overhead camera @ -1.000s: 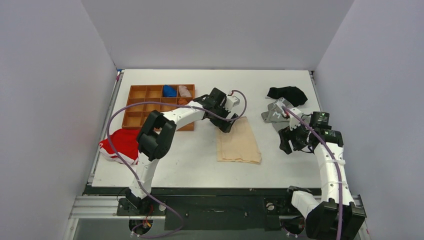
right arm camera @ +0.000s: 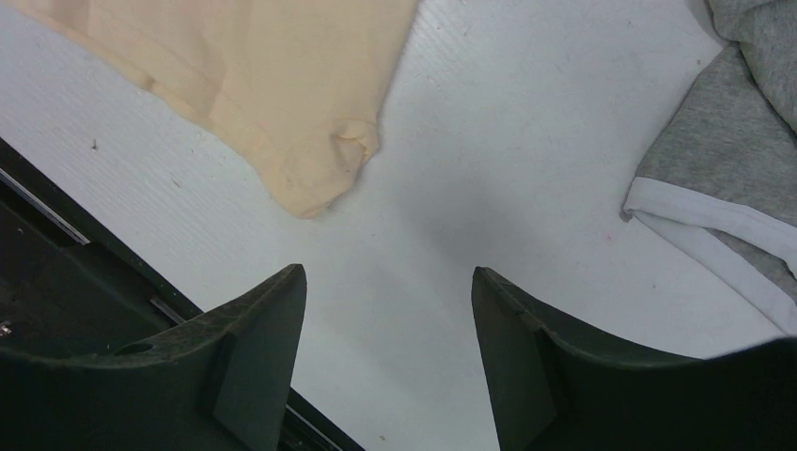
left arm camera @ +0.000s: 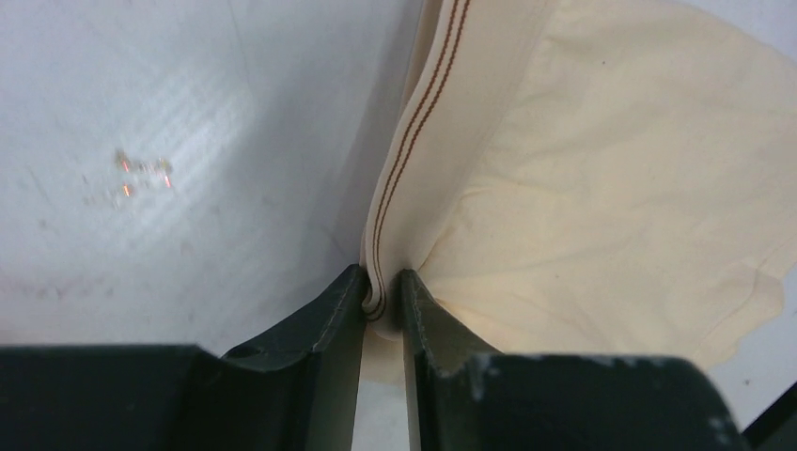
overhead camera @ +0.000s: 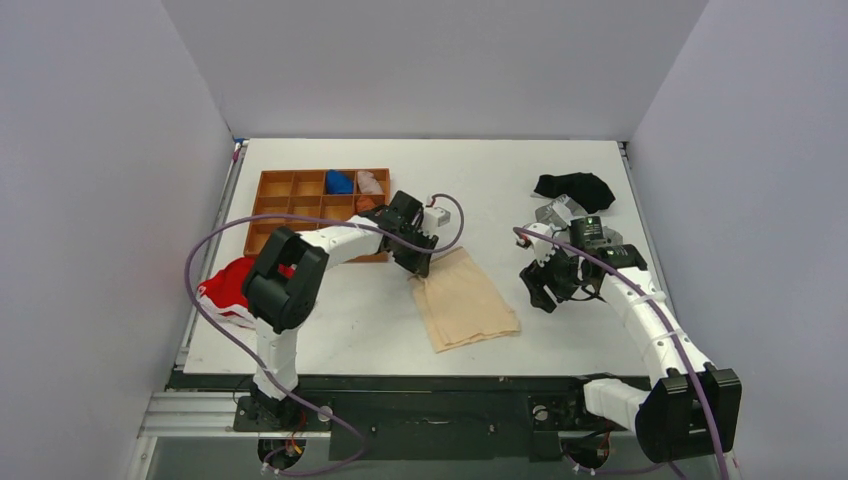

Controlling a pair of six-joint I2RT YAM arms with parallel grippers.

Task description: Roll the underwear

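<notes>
The beige underwear [overhead camera: 465, 302] lies folded into a flat rectangle on the white table, turned at a slant. My left gripper [overhead camera: 418, 274] is at its upper left corner; in the left wrist view the fingertips pinch the striped waistband edge [left arm camera: 406, 178], so this gripper is shut on the cloth. My right gripper [overhead camera: 541, 298] hovers to the right of the underwear, its fingers wide apart. Between its fingers only bare table shows, and a loose corner of the underwear [right arm camera: 320, 169] lies ahead of them.
An orange divided box [overhead camera: 290, 185] holding a few rolled cloths stands at the back left. Red cloth [overhead camera: 235, 288] lies at the left edge. Grey cloth [right arm camera: 728, 141] and a black cloth [overhead camera: 577, 188] rest at the right. The table's middle back and front are clear.
The left gripper has moved left and toward the front, dragging and turning the underwear with it. The right arm has moved left toward the cloth and down.
</notes>
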